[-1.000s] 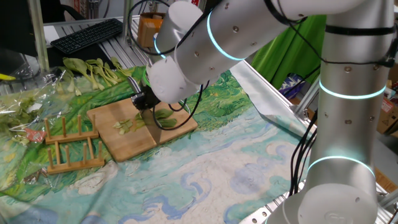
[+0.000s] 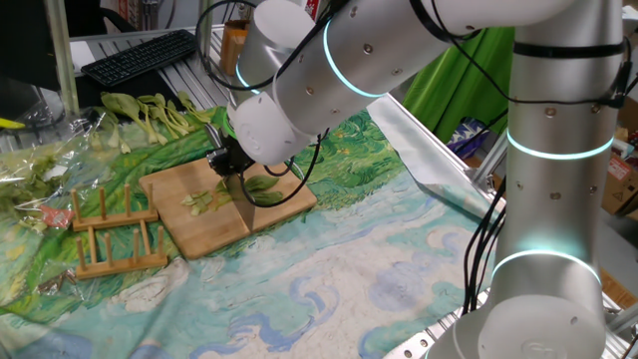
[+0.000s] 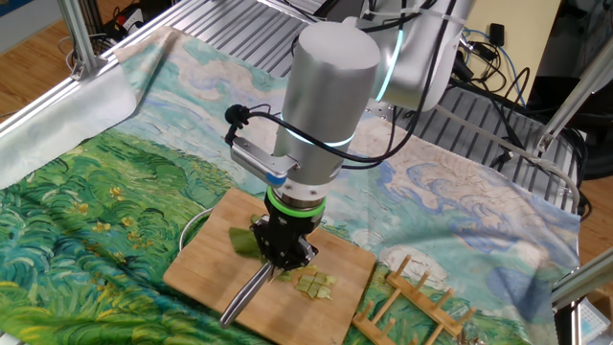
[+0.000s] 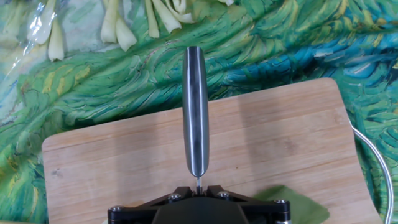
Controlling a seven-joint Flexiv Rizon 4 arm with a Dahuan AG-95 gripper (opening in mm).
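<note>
My gripper [image 3: 279, 265] is shut on a knife, close above the wooden cutting board [image 2: 179, 221]. The knife's metal handle [image 4: 196, 112] sticks out past the fingers, reaching beyond the board's edge in the wrist view. Its blade is hard to make out behind and under the gripper. Cut green leafy vegetable pieces [image 3: 314, 284] lie on the board beside the gripper. A larger dark green leaf [image 4: 292, 204] shows next to the fingers, and part of it is hidden by them.
A wooden peg rack [image 2: 122, 261] stands beside the board. Whole leafy greens [image 2: 150, 118] lie behind it, with a plastic bag [image 2: 40, 165] at the left. A keyboard [image 2: 138, 57] sits farther back. Patterned cloth [image 2: 349, 269] lies bare in front.
The arm has shifted slightly to the left in exterior view 1, taking the gripper and knife along. The board, vegetables and rack look unmoved.
</note>
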